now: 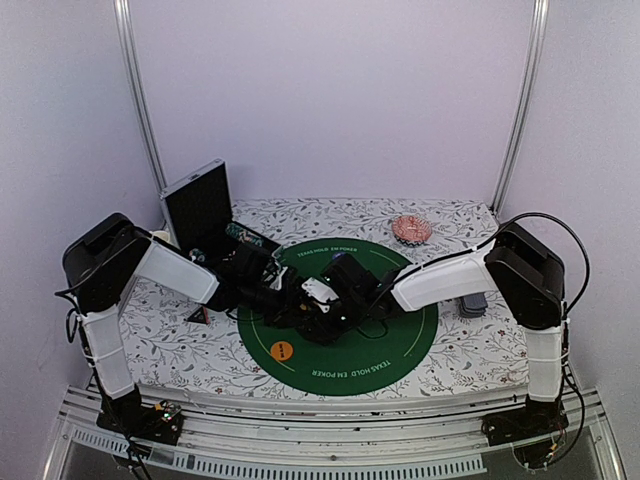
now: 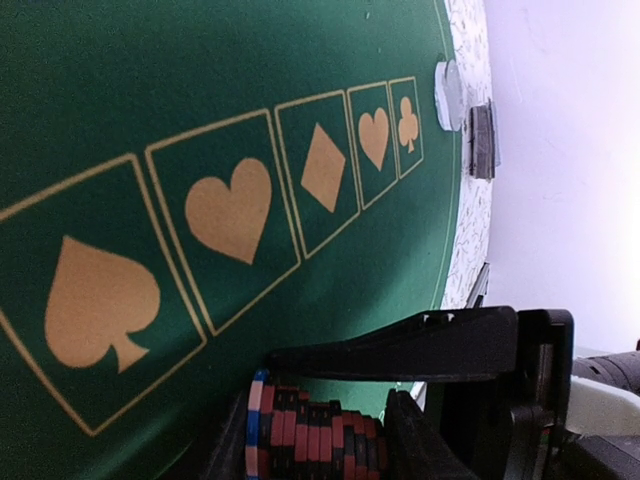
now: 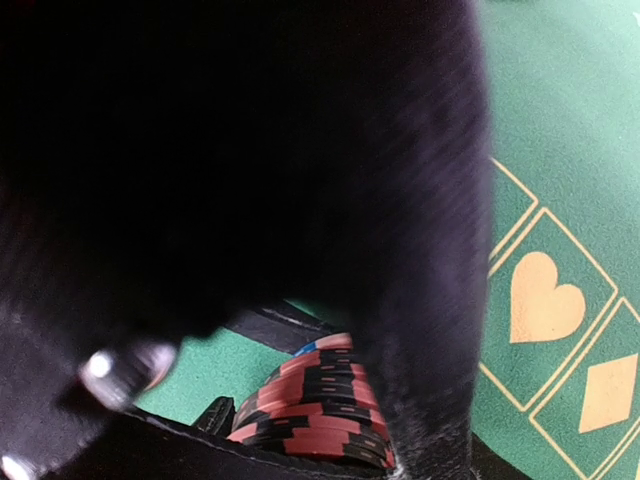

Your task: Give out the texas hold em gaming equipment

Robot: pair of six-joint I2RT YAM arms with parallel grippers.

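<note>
Low over the middle of the green poker mat (image 1: 340,362), both grippers meet, hiding the chips from the top view. My left gripper (image 1: 296,312) is shut on a stack of red-and-black poker chips (image 2: 318,440) with a blue one at its end; the stack fills the gap between its fingers. A black finger (image 2: 400,345) of the right gripper reaches across beside that stack. In the right wrist view, the open right gripper has its tips on either side of the chips (image 3: 310,405). Dark parts of the left gripper cover much of that view.
At left stands an open black case (image 1: 198,205). Behind the mat sits a red-and-white round item (image 1: 411,230); a dark card stack (image 1: 472,304) lies at right. An orange disc (image 1: 281,351) rests on the mat, whose front is otherwise clear.
</note>
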